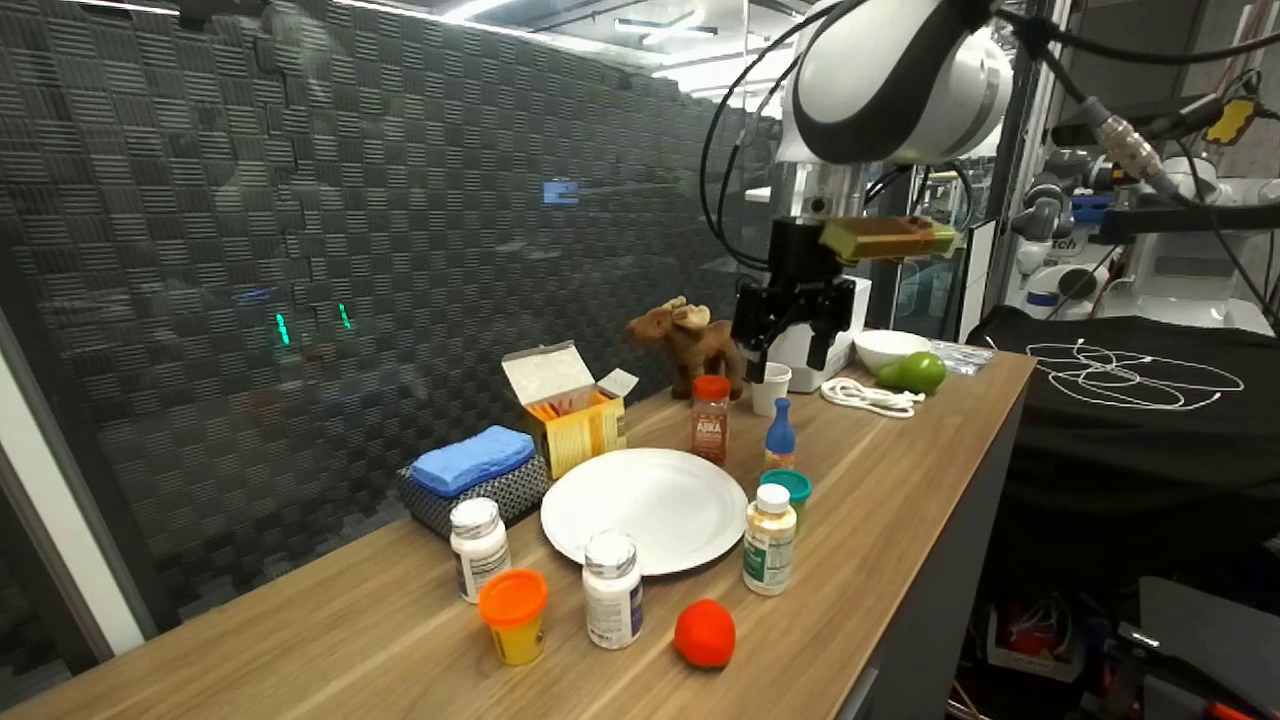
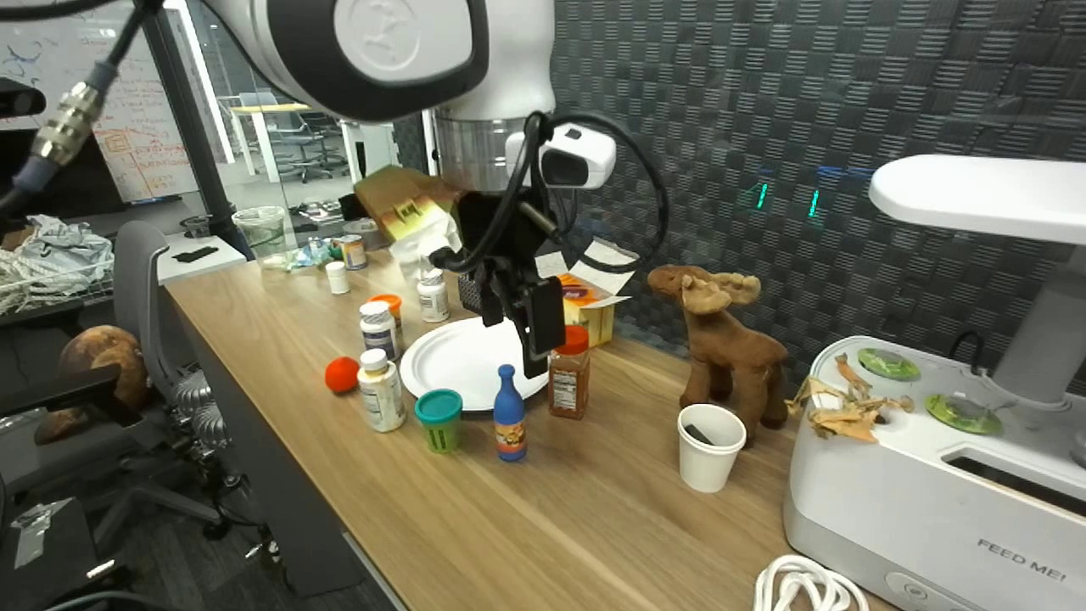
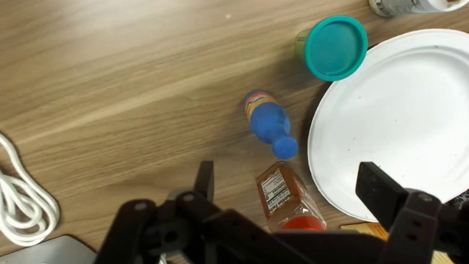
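With its fingers wide apart, my gripper is open and empty above the table. In the wrist view, the spice jar (image 3: 281, 198) with a red lid lies partly below and between the fingers, its lid partly hidden by the gripper body. The small blue bottle (image 3: 270, 123) stands just beyond it, clear of the fingertips. A white plate (image 3: 395, 127) reaches under the right-hand finger. In the second exterior view the gripper (image 2: 519, 341) hangs above the jar (image 2: 569, 387), the blue bottle (image 2: 509, 417) and the plate (image 2: 422, 372).
A teal-lidded tub (image 2: 439, 419) and a pill bottle (image 2: 381, 392) stand near the plate. A paper cup (image 2: 710, 463), a plush moose (image 2: 733, 356) and a white planter (image 2: 876, 509) are close by. The tabletop's front strip (image 1: 882, 528) is clear.
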